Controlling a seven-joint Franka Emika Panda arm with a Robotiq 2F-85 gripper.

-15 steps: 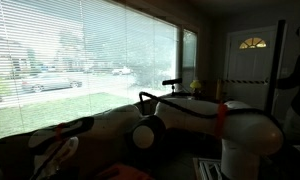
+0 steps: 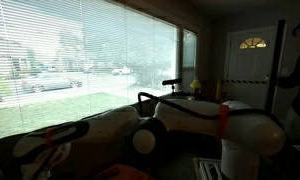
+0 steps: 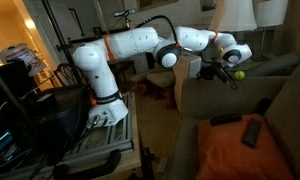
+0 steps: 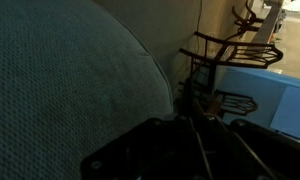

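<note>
In exterior view 2 the white arm (image 3: 140,40) reaches over the back of the grey couch (image 3: 190,92). Its dark gripper (image 3: 228,72) hangs above the couch top, its fingers too small and dark to make out. In the wrist view the black gripper hardware (image 4: 180,150) fills the lower right in deep shadow. Whatever may be between the fingers does not show. Grey couch fabric (image 4: 70,90) takes up the left of that view. On the couch lie a small black object (image 3: 226,119) and a dark remote-like object (image 3: 252,131), both apart from the gripper.
A red-orange cushion (image 3: 225,155) rests on the couch seat. Something yellow-green (image 3: 240,74) shows near the gripper. Wooden chairs (image 4: 235,52) stand on the floor beyond the couch. The window with blinds (image 2: 80,65) runs alongside the arm.
The arm holds almost the same pose across the exterior frames; any shift is too slight to tell. The gripper is not clearly visible in them.
</note>
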